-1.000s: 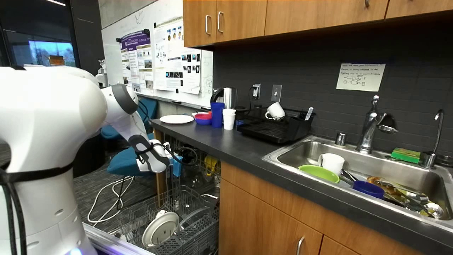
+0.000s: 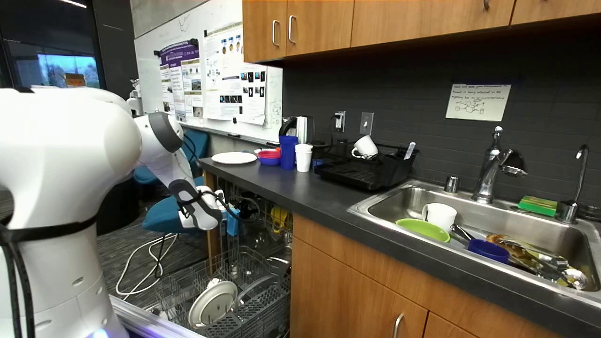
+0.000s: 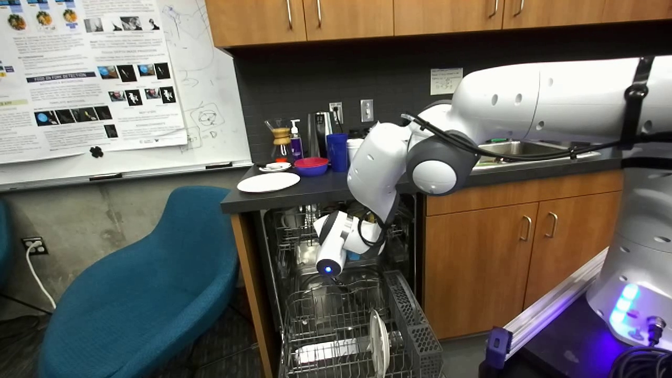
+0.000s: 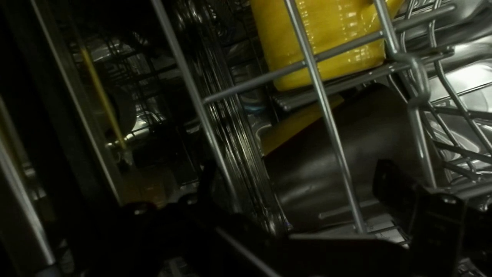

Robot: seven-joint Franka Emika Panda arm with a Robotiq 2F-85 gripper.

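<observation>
Inside the open dishwasher, my gripper stands open, its dark fingers (image 4: 392, 180) apart before a wire rack. Between and beyond them a dark cup (image 4: 300, 177) lies tilted behind the rack wires (image 4: 334, 147). The wrist view is too dark to tell whether any finger touches the wires. Above the cup sits a yellow mug (image 4: 279, 41), which also shows in exterior view 1 at the upper rack (image 2: 279, 217). In exterior view 2 the arm's wrist (image 3: 343, 239) hides the fingertips.
The pulled-out lower rack (image 3: 403, 302) holds a white plate (image 3: 378, 343) on edge. Above, the countertop (image 2: 315, 194) bears a white plate (image 2: 234, 157), bowls and cups. Dirty dishes fill part of the sink (image 2: 389, 211). A blue chair (image 3: 157, 271) stands left of the dishwasher.
My arm's end has shifted very slightly to the left in exterior view 1. The dishes and racks look unmoved.
</observation>
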